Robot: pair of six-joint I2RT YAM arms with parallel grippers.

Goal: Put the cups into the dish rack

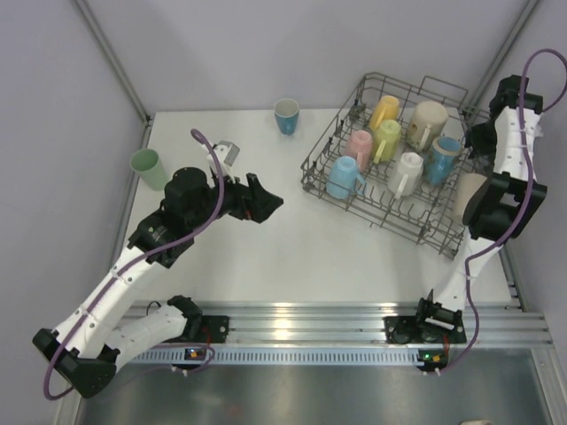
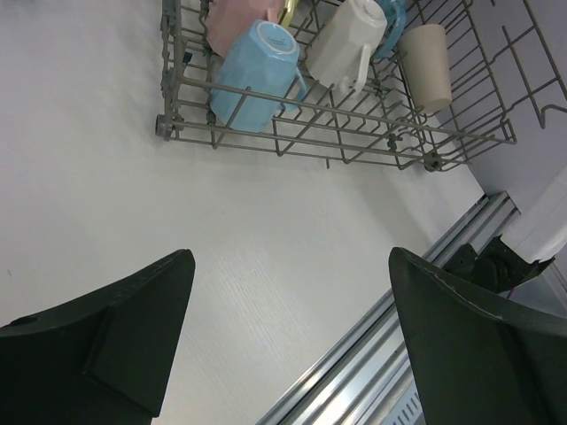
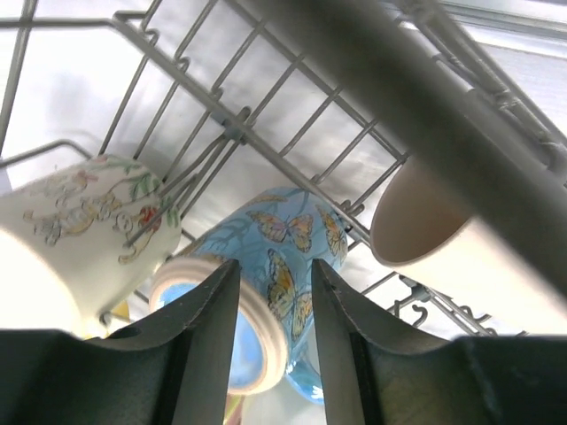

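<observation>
Several cups and mugs lie tipped in the wire dish rack point(image 1: 397, 226), among them a light blue mug point(image 1: 341, 178), a pink mug point(image 1: 359, 146), a white mug point(image 1: 406, 174) and a blue butterfly mug point(image 3: 292, 232). A beige cup point(image 2: 426, 67) rests at the rack's right end. On the table outside stand a blue cup point(image 1: 286, 116) at the back and a green cup point(image 1: 149, 168) at far left. My left gripper is open over bare table, left of the rack. Above the rack's right end, my right gripper is open, its fingers empty, close over the butterfly mug.
Also in the rack are a yellow mug point(image 1: 385, 110), a green-yellow mug point(image 1: 386, 140) and a large patterned mug point(image 3: 93, 217). Bare table point(image 1: 292, 257) spreads left and in front of the rack. Walls and a metal rail point(image 1: 292, 323) bound the table.
</observation>
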